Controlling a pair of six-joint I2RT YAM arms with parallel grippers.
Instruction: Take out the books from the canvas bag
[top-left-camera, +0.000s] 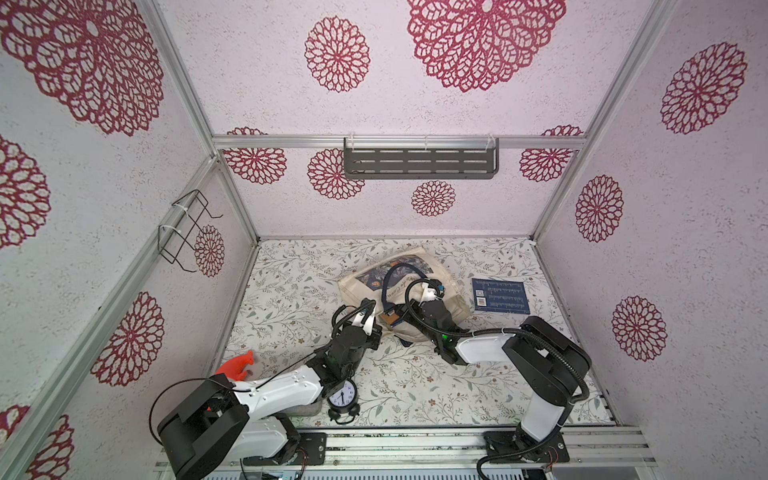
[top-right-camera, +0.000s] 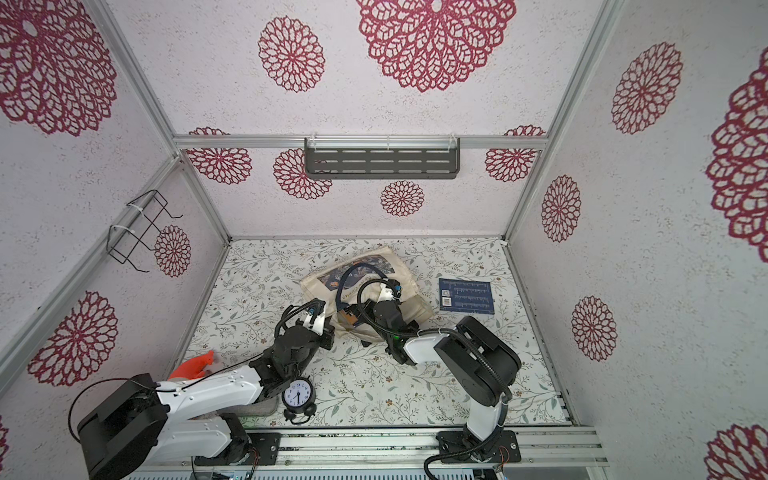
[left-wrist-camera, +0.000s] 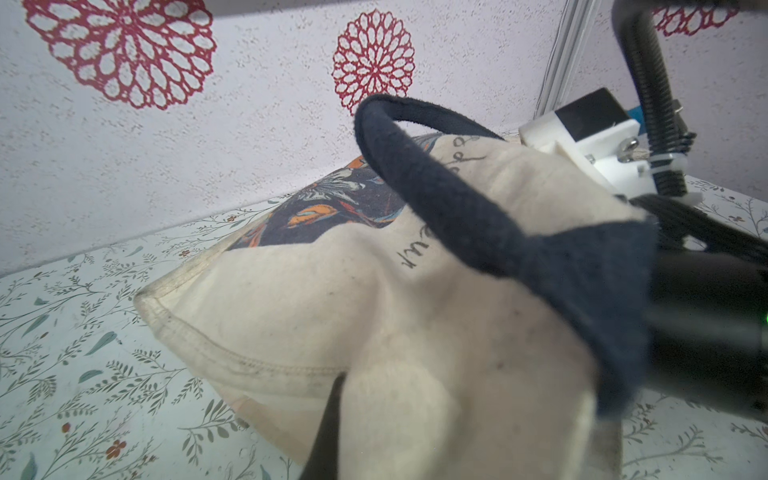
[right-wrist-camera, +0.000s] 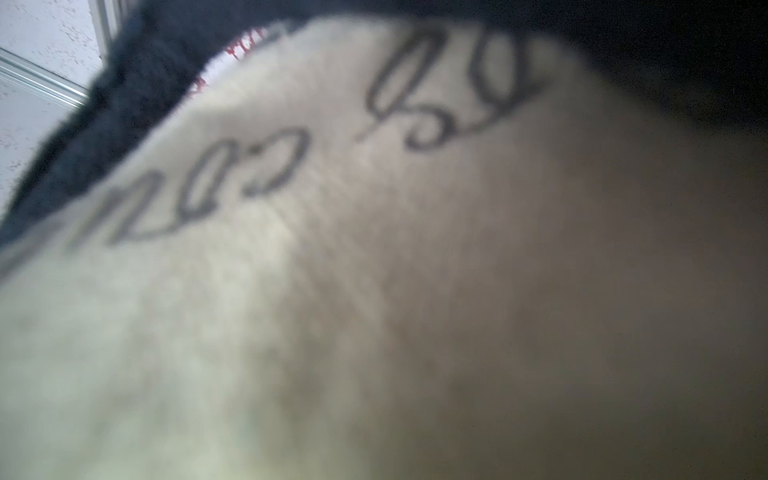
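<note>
A cream canvas bag (top-left-camera: 360, 286) with dark blue handles (left-wrist-camera: 448, 216) lies mid-table, its print and cursive lettering showing. In the top views some brown and blue edges of contents show at its opening. My left gripper (top-left-camera: 369, 320) is at the bag's near left edge, shut, with cloth against it in the left wrist view; whether any is between the fingers is hidden. My right gripper (top-left-camera: 400, 310) reaches into the bag's opening; its fingertips are hidden, and the right wrist view is filled with blurred canvas (right-wrist-camera: 384, 280) and handle.
A blue printed sheet (top-left-camera: 501, 296) lies right of the bag. An alarm clock (top-left-camera: 342, 395) and an orange-red object (top-left-camera: 237, 364) are near the left arm. The back left of the table (top-left-camera: 288, 272) is clear.
</note>
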